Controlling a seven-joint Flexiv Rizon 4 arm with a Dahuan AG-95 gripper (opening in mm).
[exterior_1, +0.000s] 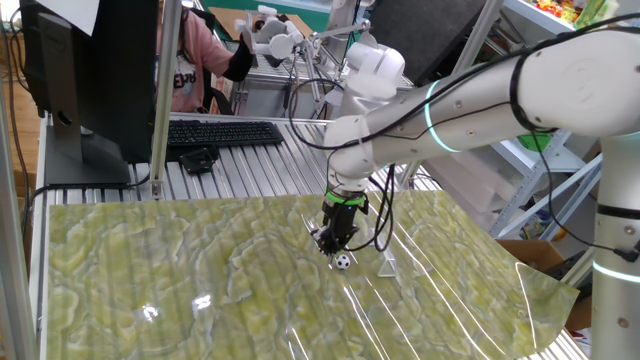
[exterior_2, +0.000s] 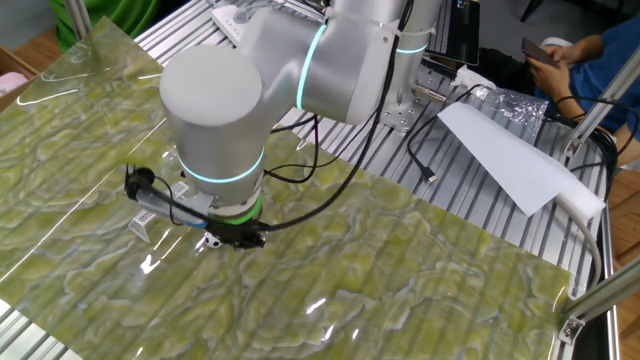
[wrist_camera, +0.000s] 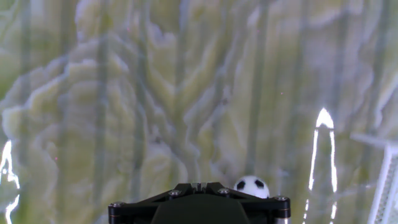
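A small black-and-white soccer ball (exterior_1: 343, 262) rests on the green marbled sheet (exterior_1: 250, 290). My black gripper shows at the bottom of the wrist view, its fingertips together and nothing visible between them. Just right of the tips there, the same ball (wrist_camera: 252, 186) is partly covered by the right finger. In exterior view 2 the ball (exterior_2: 212, 240) peeks out under the gripper (exterior_2: 240, 238). A small white frame, like a toy goal (exterior_1: 388, 264), stands to the right of the ball; its edge (wrist_camera: 384, 183) shows at the wrist view's right.
A keyboard (exterior_1: 225, 133) and a monitor (exterior_1: 85, 90) stand behind the sheet. White paper (exterior_2: 515, 160) and a loose cable lie on the slatted table. The sheet's left side in exterior view 1 is clear.
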